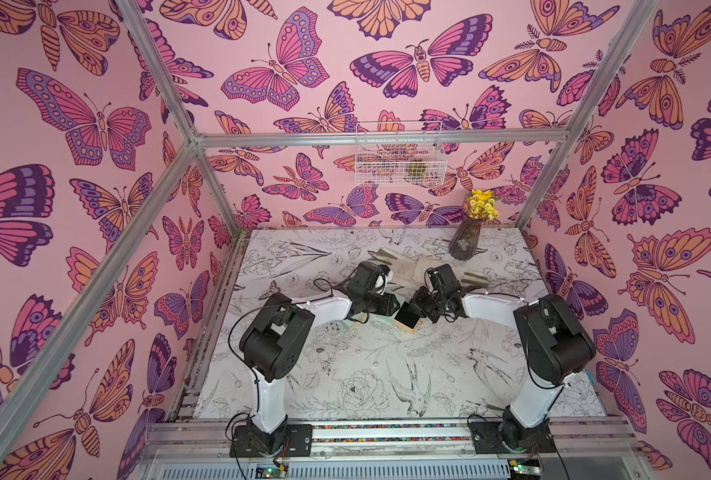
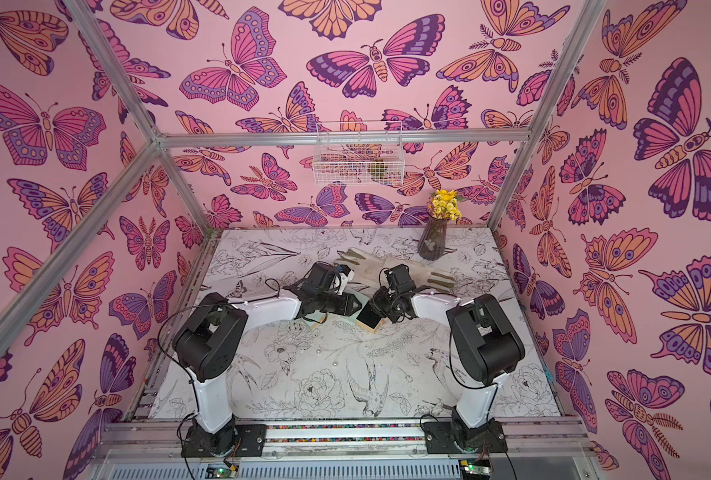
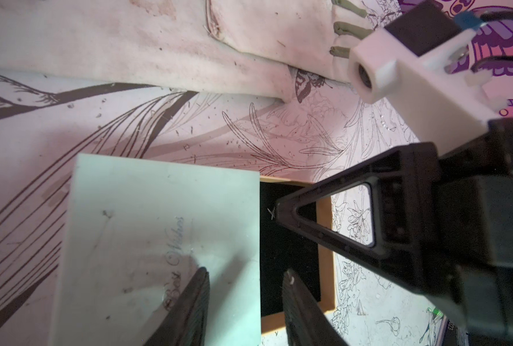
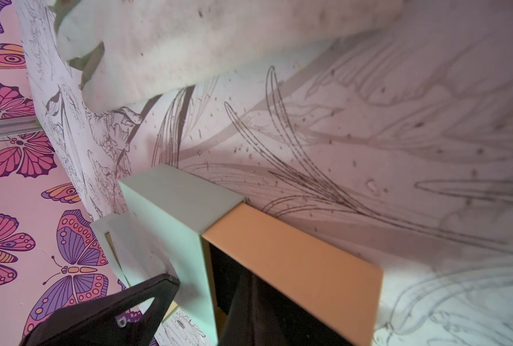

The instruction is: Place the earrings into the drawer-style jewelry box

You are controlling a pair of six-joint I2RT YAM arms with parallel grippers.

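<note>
The mint jewelry box (image 3: pixel 164 230) has faded writing on its lid. Its drawer (image 4: pixel 302 265) is pulled out to the right, showing an orange-tan rim and black lining. My left gripper is over the box, its fingertips apart on either side of the lid's edge; whether anything is held is unclear. My right gripper is shut with its tips at the drawer's lining, and nothing clear shows between them. A tiny pale mark (image 3: pixel 271 213) lies beside those tips in the left wrist view; I cannot tell if it is an earring.
A cream cloth with green ends (image 3: pixel 152 40) lies just behind the box. A vase of yellow flowers (image 1: pixel 466 236) stands at the back right. Another pale mint piece (image 2: pixel 314 318) lies left of the box. The table's front half is clear.
</note>
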